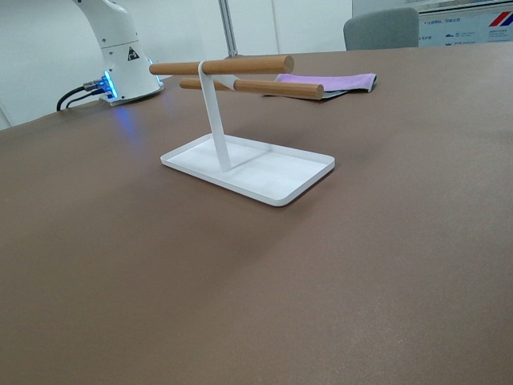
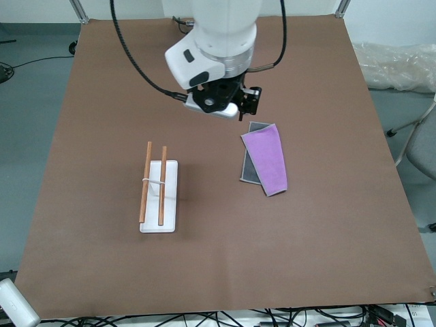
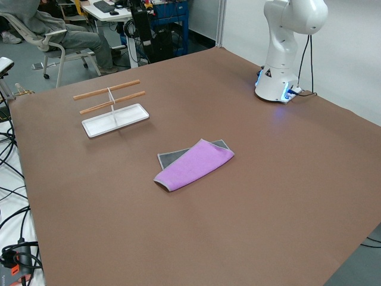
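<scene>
A purple cloth (image 2: 268, 157) lies over a grey cloth (image 2: 249, 171) on the brown table, right of centre in the left view; both also show in the right view (image 3: 191, 165). Left of them stands a white tray (image 2: 169, 211) carrying a rack with two wooden bars (image 2: 146, 184). My black gripper (image 2: 242, 106) hangs from the white arm above the back of the table, behind the cloths; whether its fingers are open or shut I cannot tell.
The table (image 2: 225, 266) is bare around these things. Cables run along its near edge in the left view. A grey chair (image 2: 426, 143) stands beyond the right edge, and a person sits past the table in the right view.
</scene>
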